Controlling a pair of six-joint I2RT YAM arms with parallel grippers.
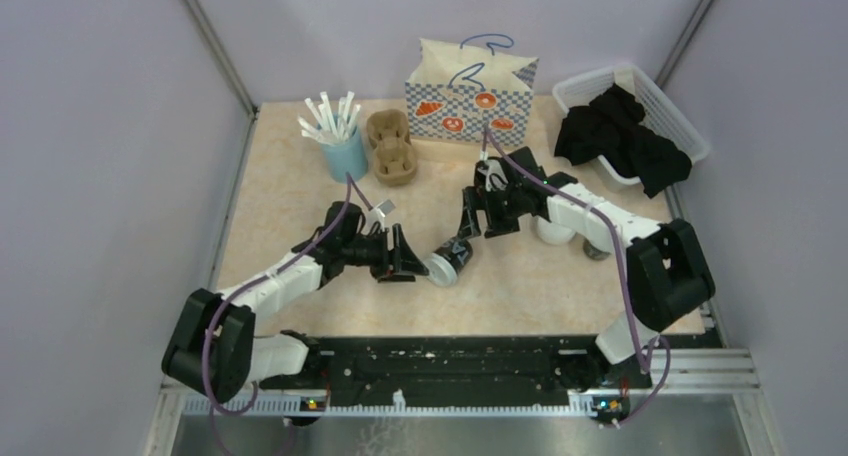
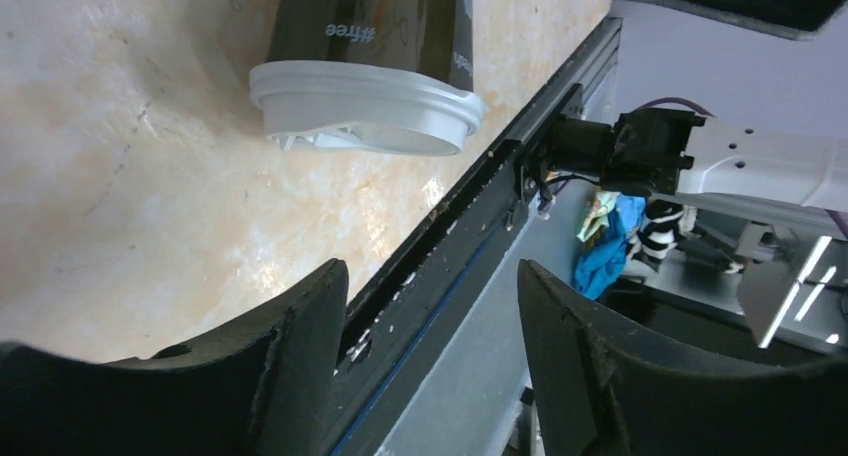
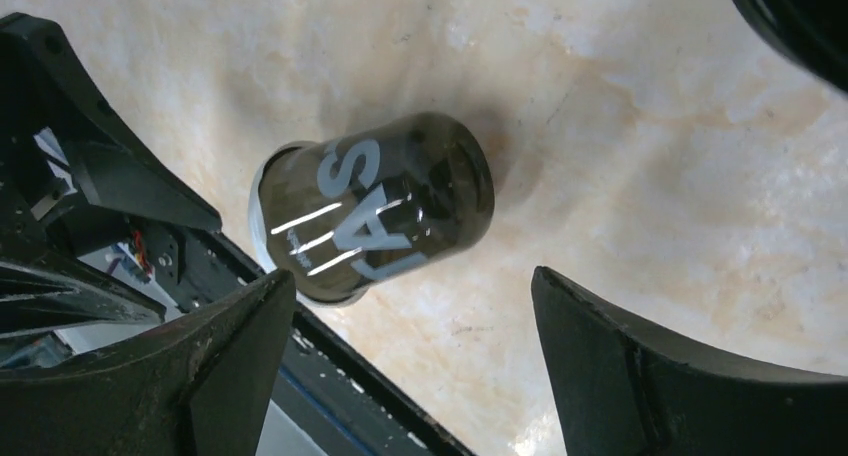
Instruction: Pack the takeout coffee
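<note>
A dark takeout cup [image 1: 457, 253] with a white lid [image 1: 440, 270] lies on its side mid-table. Its lid points toward the front left. My left gripper is part open beside the lid, its fingers apart with nothing between them. In the right wrist view the cup's printed side shows beyond my right gripper, which is open, empty and near the cup's base end. Another black cup [image 3: 800, 21] shows at that view's corner; in the top view my right arm largely hides it. The checkered paper bag [image 1: 470, 114] stands open at the back.
A brown cup carrier [image 1: 396, 162] and a blue holder [image 1: 346, 160] of white sticks stand at the back left. A white basket [image 1: 672, 116] with black cloth is back right. White lids [image 1: 555, 232] lie partly under my right arm.
</note>
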